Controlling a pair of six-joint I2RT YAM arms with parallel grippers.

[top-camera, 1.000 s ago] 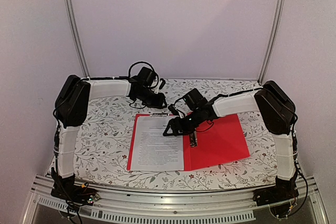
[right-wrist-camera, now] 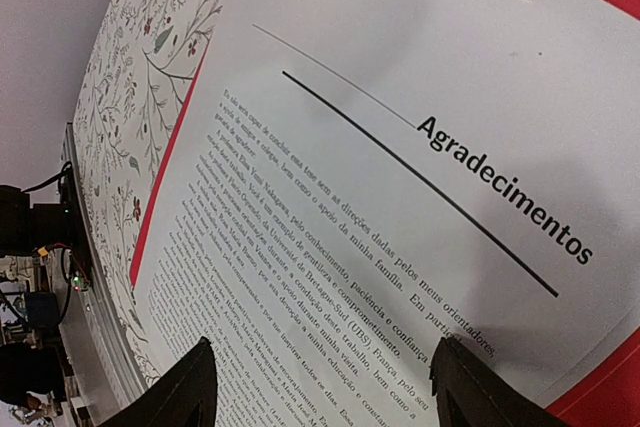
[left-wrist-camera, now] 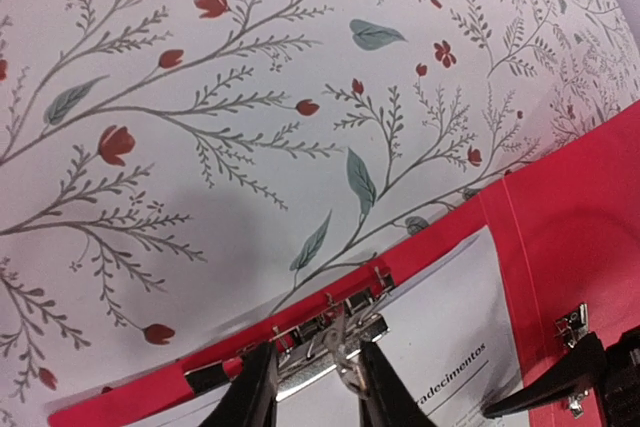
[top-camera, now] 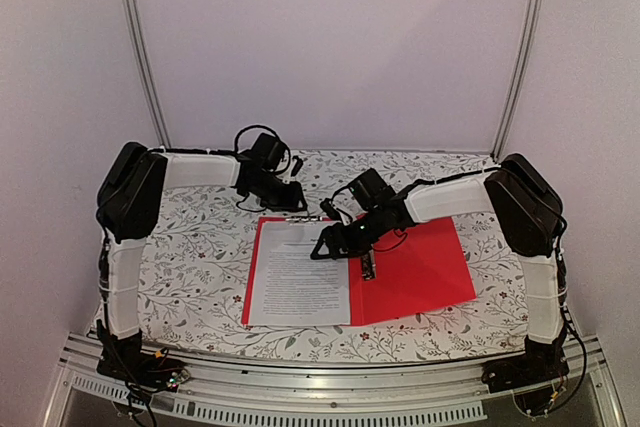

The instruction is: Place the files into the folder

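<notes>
A red folder (top-camera: 420, 277) lies open, with a stack of white printed sheets (top-camera: 295, 292) on its left half under a metal clip (left-wrist-camera: 330, 367) at the top edge. My left gripper is over that clip, its fingers part open; whether it touches the clip I cannot tell. My right gripper stands open low over the sheets, whose heading reads "Agradecimentos".
Patterned table surface (top-camera: 190, 277) is clear left of and behind the folder. A second metal fastener (top-camera: 368, 265) sits near the folder's middle, under the right arm. Pale walls enclose the sides and back.
My left gripper has moved down and slightly left toward the clip at the top of the sheets. The right arm and the folder show no visible movement.
</notes>
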